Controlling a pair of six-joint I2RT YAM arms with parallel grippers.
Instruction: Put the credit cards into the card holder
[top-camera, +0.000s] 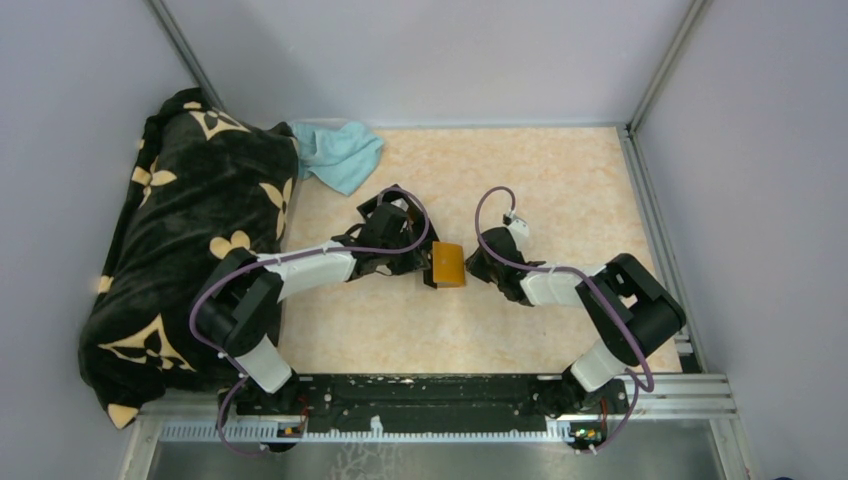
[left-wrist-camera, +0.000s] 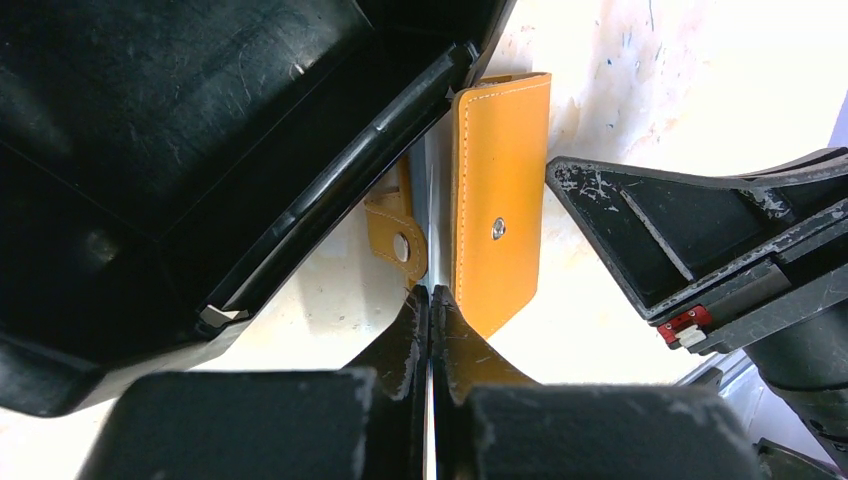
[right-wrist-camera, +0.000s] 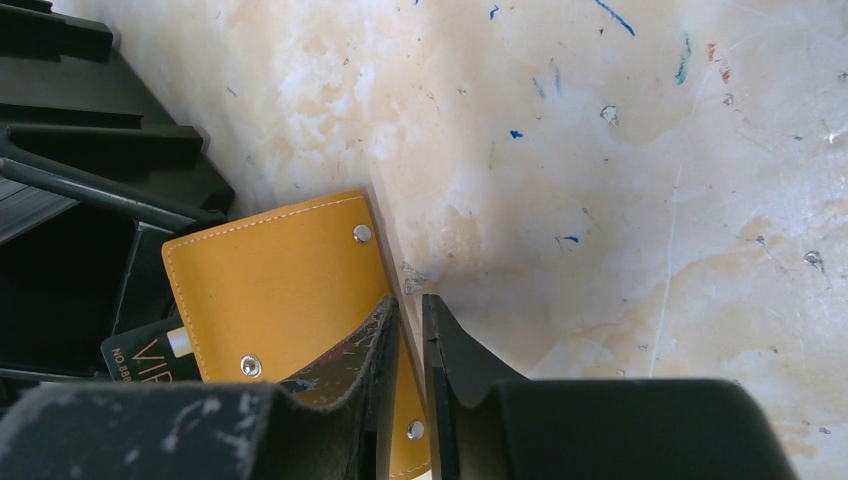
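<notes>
The orange card holder (top-camera: 449, 265) stands on edge, partly opened, in mid-table; its stitched face (left-wrist-camera: 503, 200) and snap show in the left wrist view. My right gripper is shut on its right edge. A black card marked VIP (right-wrist-camera: 150, 352) shows at the holder's left side, partly hidden behind the orange face. In the left wrist view this card (left-wrist-camera: 421, 215) is seen nearly edge-on, between the holder's face and its strap (left-wrist-camera: 390, 232). My left gripper is shut on the card's near edge. How deep the card sits in a slot cannot be told.
A black box (left-wrist-camera: 180, 110) lies under and behind the left gripper, close to the holder. A teal cloth (top-camera: 340, 155) lies at the back left, beside a dark patterned blanket (top-camera: 200, 230). The table's right and front areas are clear.
</notes>
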